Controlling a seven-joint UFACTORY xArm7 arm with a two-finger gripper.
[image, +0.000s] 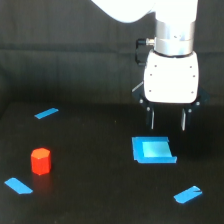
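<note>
A red block sits on the dark table at the left. Toward the middle right, blue tape outlines a light blue square on the tabletop. Above that square hangs the white robot's gripper, its two dark fingers apart with nothing visible between them.
Short strips of blue tape lie at the back left, front left and front right. The rest of the dark tabletop is clear, with a dark backdrop behind it.
</note>
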